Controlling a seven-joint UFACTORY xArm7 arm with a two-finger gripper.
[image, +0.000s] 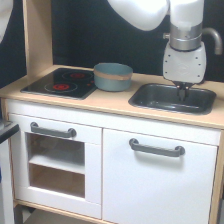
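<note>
My gripper (183, 94) points down over the sink, at the lower end of the white arm that enters from the top right. Its dark fingers are small and merge with the dark basin, so their opening does not show clearly. A blue-grey pot (113, 77) stands upright on the wooden counter between the stove and the sink, well to the left of the gripper and apart from it.
The black sink basin (152, 97) lies below the gripper; a grey faucet (217, 44) rises behind it, partly hidden by the arm. The dark stovetop (60, 85) at left is bare. Below are a shut white oven door with a see-through window and a shut white cabinet door (150, 185).
</note>
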